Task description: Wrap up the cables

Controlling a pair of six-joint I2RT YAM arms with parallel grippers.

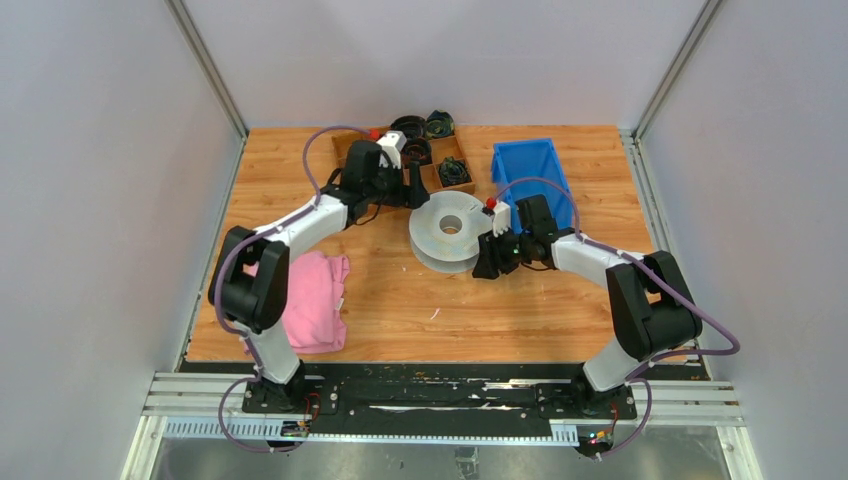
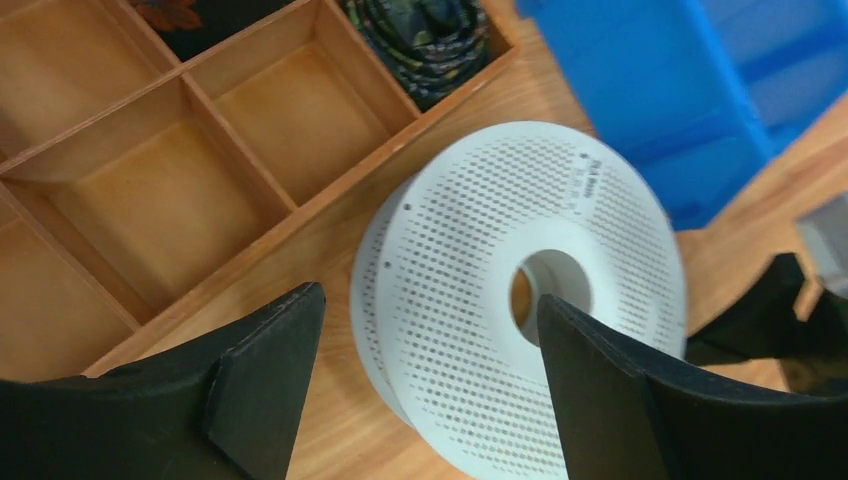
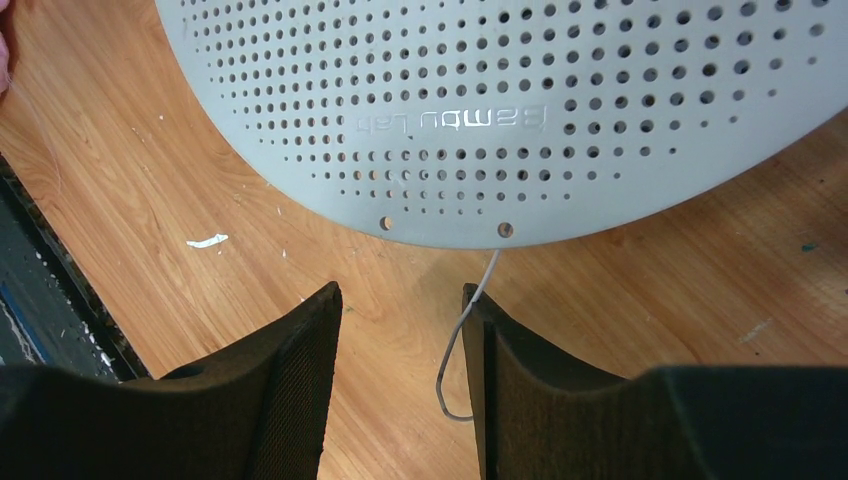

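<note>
A white perforated spool [image 1: 431, 239] with a hole in its hub lies on the table between my two arms. From beneath its rim a thin grey strand [image 3: 447, 365] comes out in the right wrist view and curls at its end. My right gripper stands partly open by the spool's rim; the strand runs by its right finger [image 3: 480, 340], and whether it touches cannot be told. Above the spool's upper left edge, my left gripper is wide open with nothing gripped. Several dark coiled cables [image 1: 453, 172] sit in and on the organizer.
A wooden organizer [image 2: 250, 250] with several empty compartments stands behind the spool. To the right is a blue bin [image 1: 527, 160]. Pink cloth [image 1: 313, 305] lies front left. The table [image 1: 430, 325] in front of the spool is largely clear.
</note>
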